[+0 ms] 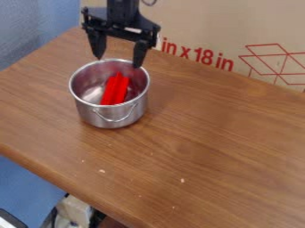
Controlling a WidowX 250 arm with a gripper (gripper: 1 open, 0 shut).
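Observation:
A silver metal pot (110,111) with a wire handle stands on the wooden table at left of centre. A red object (116,89) lies inside it. My dark gripper (120,57) hangs open above the pot's back rim, its two fingers spread wide, with nothing between them.
The wooden table (209,156) is bare to the right and in front of the pot. A cardboard panel (244,44) with printed lettering stands along the back. A blue surface (30,178) lies beyond the table's left edge.

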